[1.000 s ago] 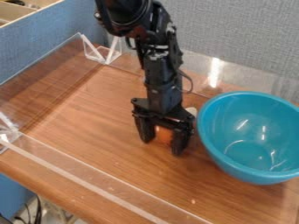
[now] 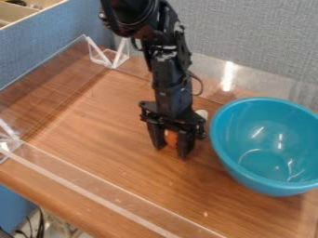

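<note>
My black gripper [image 2: 172, 139] reaches down to the wooden tabletop, just left of a large turquoise bowl [image 2: 266, 147]. Between its fingers is a small orange object [image 2: 170, 138], mostly hidden by them; the gripper is shut on it. A small pale item [image 2: 202, 113] peeks out behind the wrist, near the bowl's rim; what it is cannot be told.
Clear acrylic walls with white corner brackets [image 2: 107, 52] edge the wooden table [image 2: 87, 139]. The left and front of the tabletop are bare. A blue-grey partition stands at the left, a grey textured wall behind.
The gripper has shifted slightly to the left, and its fingers look a little closer together around the orange object. The bowl has not moved.
</note>
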